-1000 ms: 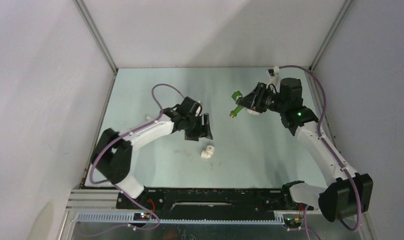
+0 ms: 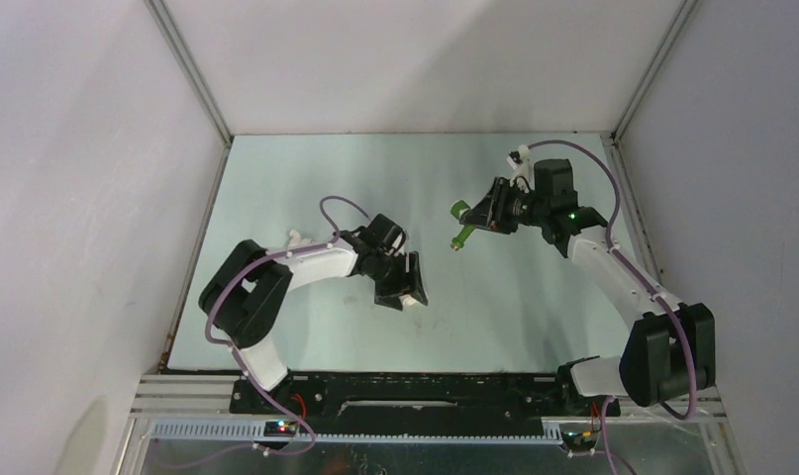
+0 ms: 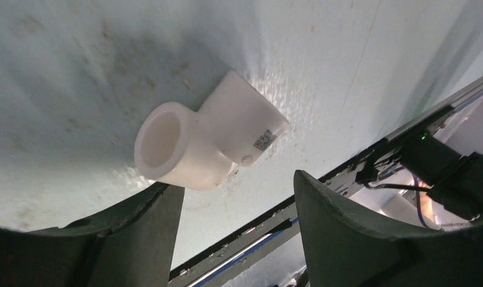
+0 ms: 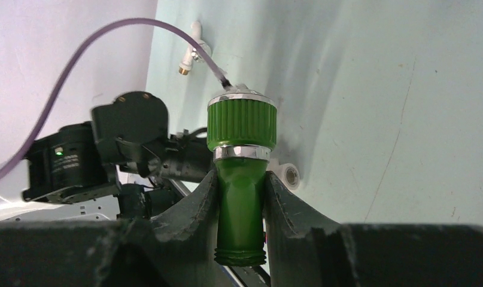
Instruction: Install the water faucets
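A white elbow pipe fitting (image 3: 209,131) lies on the table, its round opening facing up and left in the left wrist view. My left gripper hovers just over it with fingers apart, nothing between them; from above, the left gripper (image 2: 402,293) mostly covers the fitting (image 2: 410,300). My right gripper is shut on a green hose connector (image 4: 241,161) with silver rings, held clear of the table. In the top view that connector (image 2: 462,236) tilts, its lower end toward the front.
A white faucet (image 4: 194,51) with a brass end lies on the table, mostly behind the left arm (image 2: 316,265) in the top view. Bare tabletop (image 2: 514,317) spreads across the middle and right.
My left gripper came forward and slightly right over the fitting. The right gripper, still holding the green connector, has shifted slightly left.
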